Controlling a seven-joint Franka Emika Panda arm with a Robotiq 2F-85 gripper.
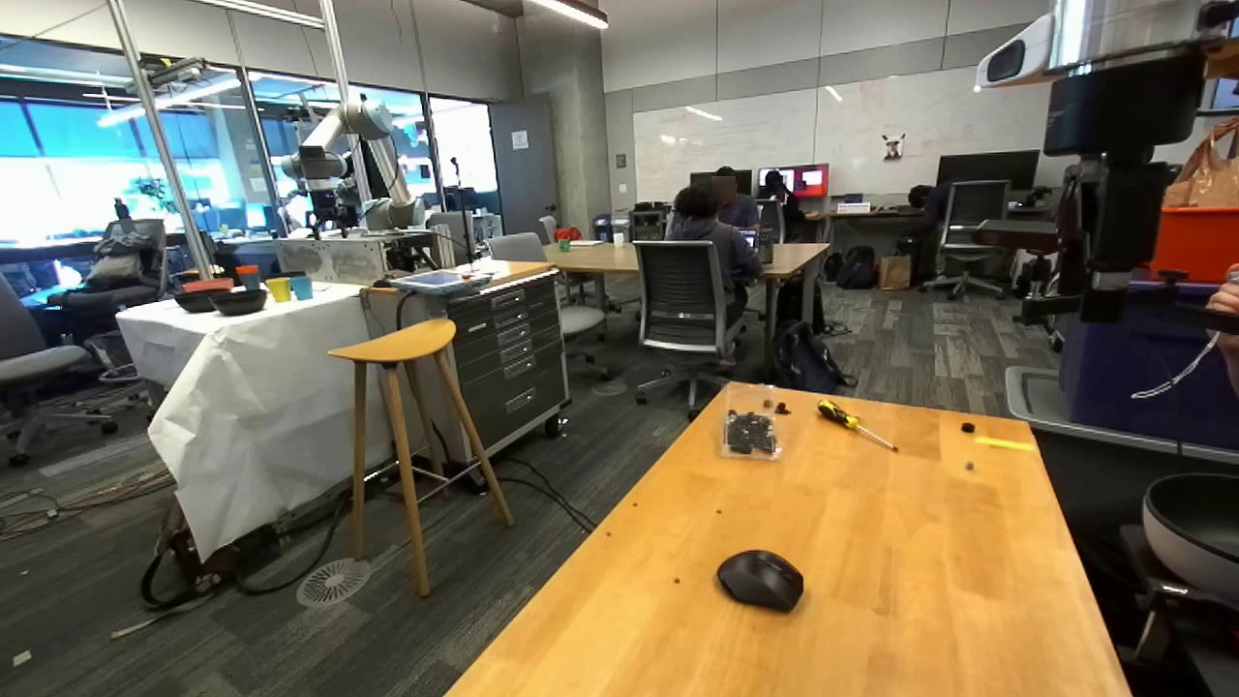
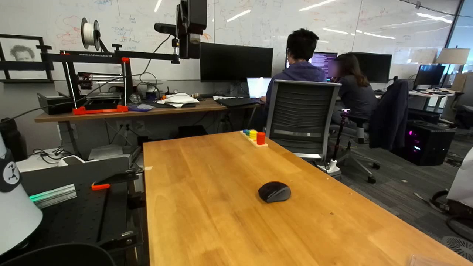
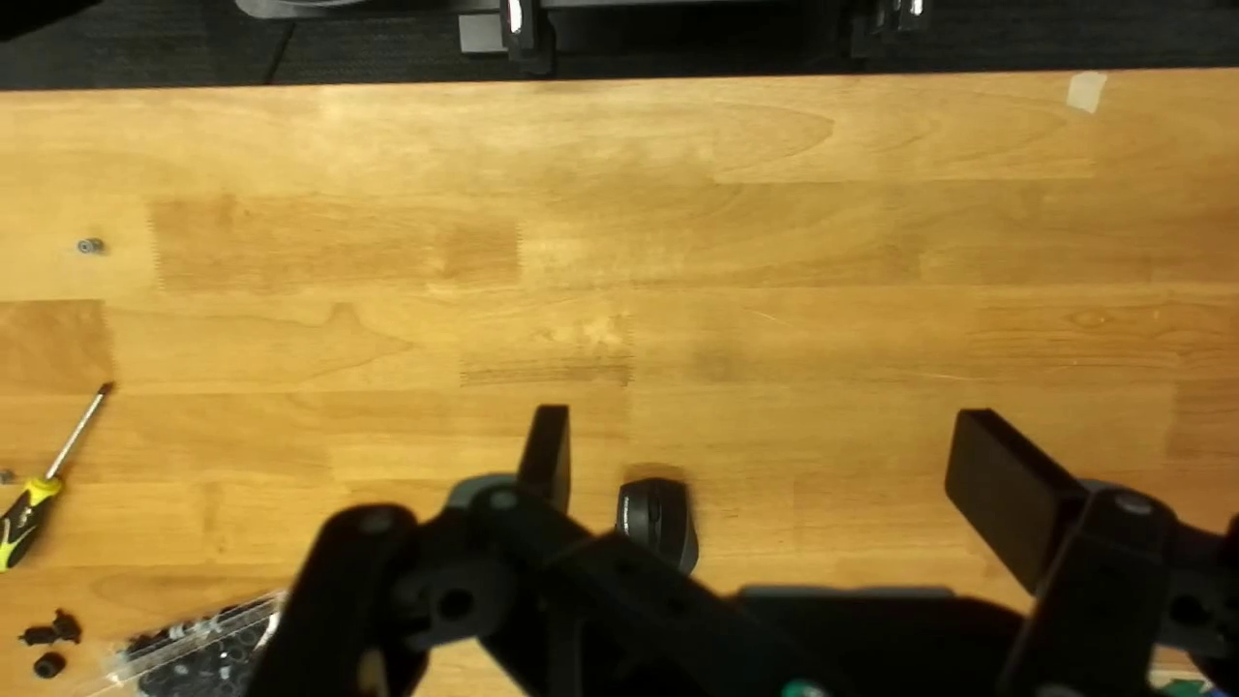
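A black computer mouse lies on the wooden table, in its front half as exterior view 1 shows it. Exterior view 2 has the same mouse right of the table's middle, with bare wood around it. From above, in the wrist view, the mouse appears between the two fingers, nearer the left one, its lower end partly covered by the gripper. My gripper is open, its black fingers wide apart and nothing held. It hangs high over the table, well clear of the mouse.
A yellow-black screwdriver and a clear box of small black parts lie at one end of the table. Toward the other end stands a toy with coloured pegs. Bare wood fills the middle.
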